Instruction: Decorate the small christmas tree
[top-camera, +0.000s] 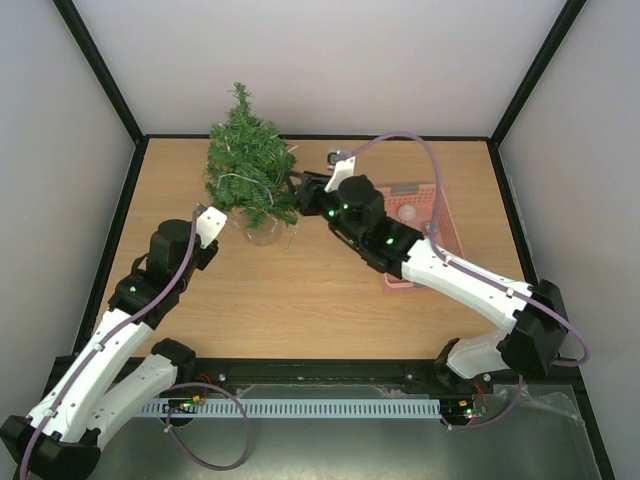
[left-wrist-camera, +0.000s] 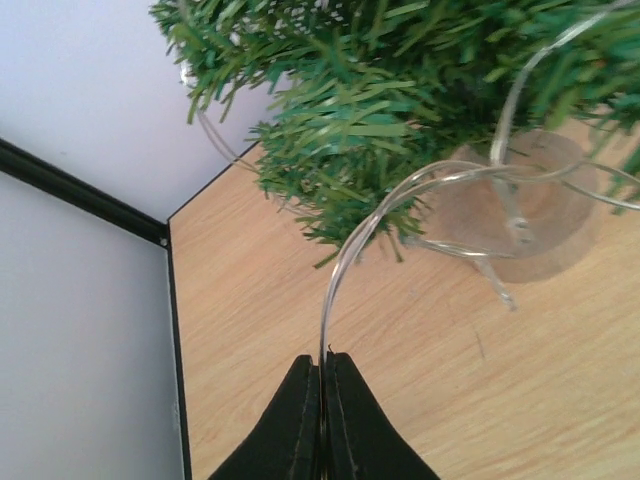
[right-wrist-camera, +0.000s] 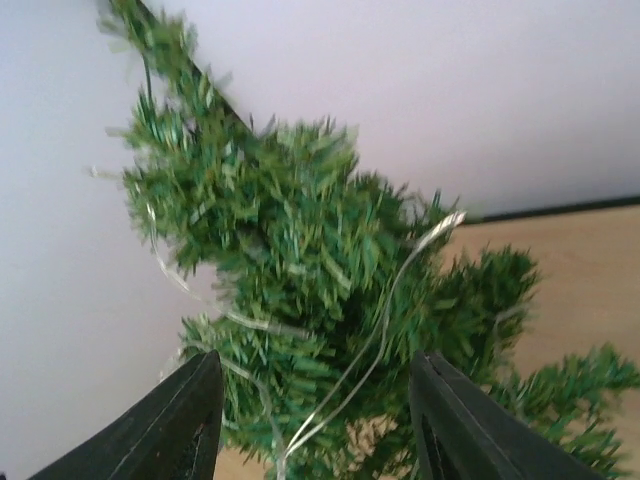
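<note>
The small Christmas tree (top-camera: 247, 160) stands in a clear pot (top-camera: 262, 228) at the back left, with thin pale light wires in its branches. In the left wrist view my left gripper is shut on a thin wire (left-wrist-camera: 350, 250) that runs up toward the tree. My right gripper (top-camera: 298, 183) stands open at the tree's right side; in the right wrist view branches and wires (right-wrist-camera: 390, 300) lie beyond and between its fingertips.
A pink basket (top-camera: 445, 225) with small pale items sits on the right, partly hidden by the right arm. The front middle of the wooden table (top-camera: 270, 310) is clear. Walls bound the workspace.
</note>
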